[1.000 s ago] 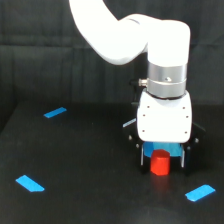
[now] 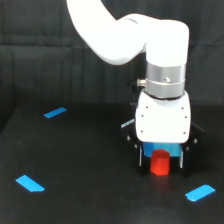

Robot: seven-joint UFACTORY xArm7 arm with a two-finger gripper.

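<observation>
Below the white end of my arm, a small red block (image 2: 160, 163) shows at the right of the dark table. A blue thing (image 2: 175, 149) shows directly behind it, partly covered by the block and the arm. My gripper (image 2: 161, 160) hangs low over this spot, its dark parts showing on both sides of the red and blue pieces. Its fingers blend into the black background, so I cannot tell whether they touch either piece or how far apart they stand.
Blue strips lie flat on the table: one at the far left (image 2: 55, 112), one at the near left (image 2: 30, 184) and one at the near right (image 2: 200, 192). A dark curtain (image 2: 50, 50) hangs behind. The left and middle of the table are otherwise bare.
</observation>
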